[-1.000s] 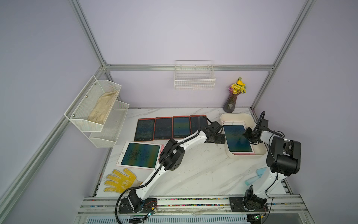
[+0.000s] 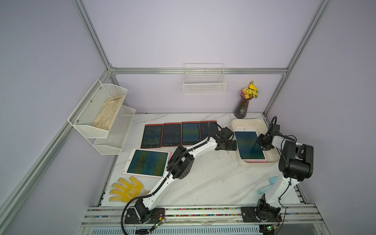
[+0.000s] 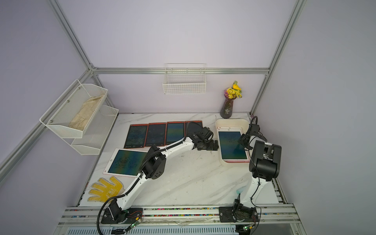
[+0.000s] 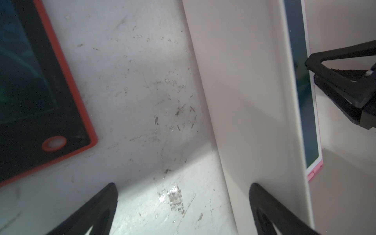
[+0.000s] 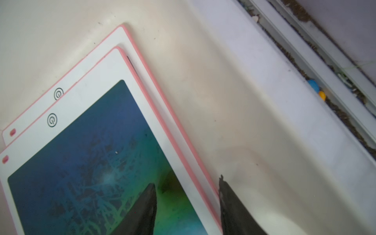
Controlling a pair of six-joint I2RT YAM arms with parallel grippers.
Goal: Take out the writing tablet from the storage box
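The cream storage box (image 2: 256, 123) at the table's right holds white, pink-edged writing tablets (image 2: 249, 145), two stacked as the right wrist view shows (image 5: 98, 148). My right gripper is over the top tablet's long right edge, its fingers apart and straddling the pink rims, one over the screen. My left gripper stands open just outside the box's left wall (image 4: 250, 98), its fingers blurred at the bottom of the left wrist view, with nothing held between them.
Four red-framed tablets (image 2: 172, 133) lie in a row left of the box. A white tablet (image 2: 146, 162) and yellow glove (image 2: 125, 190) lie at front left. A flower vase (image 2: 242, 107) stands behind the box. The front centre of the table is clear.
My right gripper has shifted slightly over the box since about a second ago. The left arm and the tablets look unmoved.
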